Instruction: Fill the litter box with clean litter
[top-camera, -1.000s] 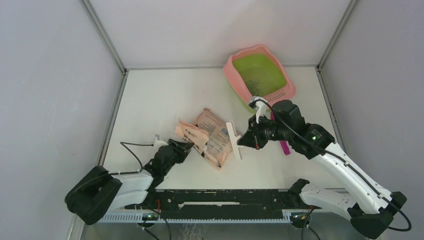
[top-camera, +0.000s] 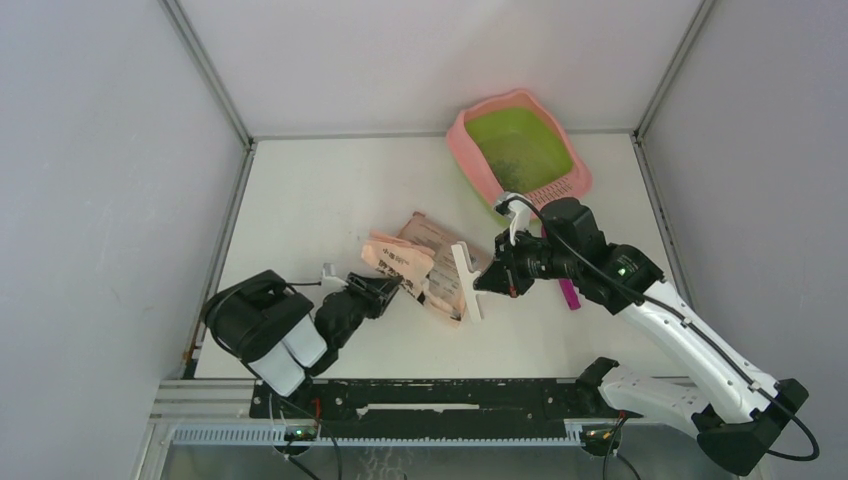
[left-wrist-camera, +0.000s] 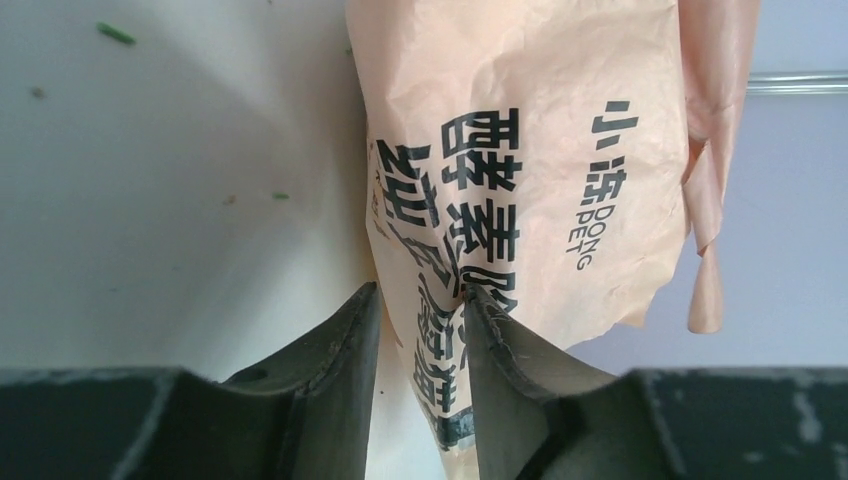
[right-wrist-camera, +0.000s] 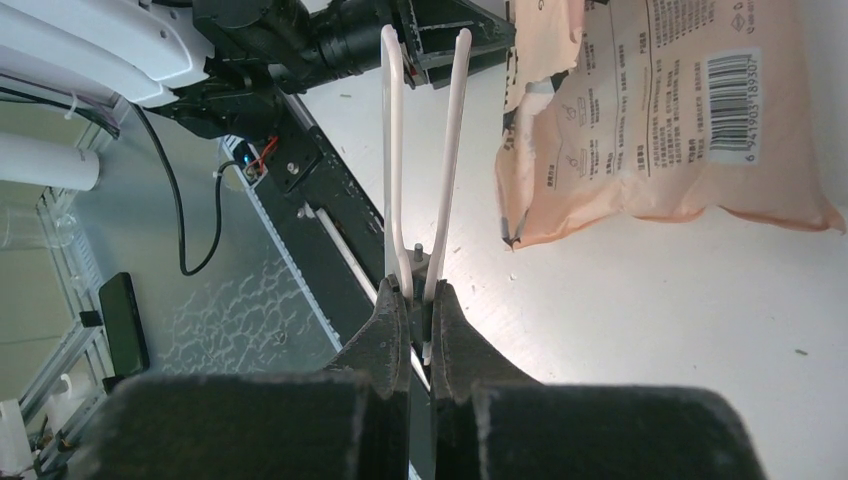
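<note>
The peach litter bag (top-camera: 447, 262) lies mid-table, its printed flap (top-camera: 400, 260) standing up on the left side. My left gripper is at that flap with its fingers parted. Printed bag film (left-wrist-camera: 435, 345) shows in the gap, but whether the fingers touch it cannot be told. My right gripper is shut on the base of a white clip (right-wrist-camera: 448, 165), whose two long prongs spread in a V. In the top view the clip (top-camera: 466, 280) hangs near the bag's right edge. At the back right sits the pink litter box (top-camera: 470, 155) with a green inside.
A magenta object (top-camera: 569, 293) lies partly under the right arm. Small crumbs (left-wrist-camera: 117, 33) are scattered on the table. Free white surface (top-camera: 300, 200) spreads over the left and back left.
My left gripper has moved a little right and away from the front edge, its elbow swinging right. The bag's flap has shifted right and back too. The right arm has stayed nearly still.
</note>
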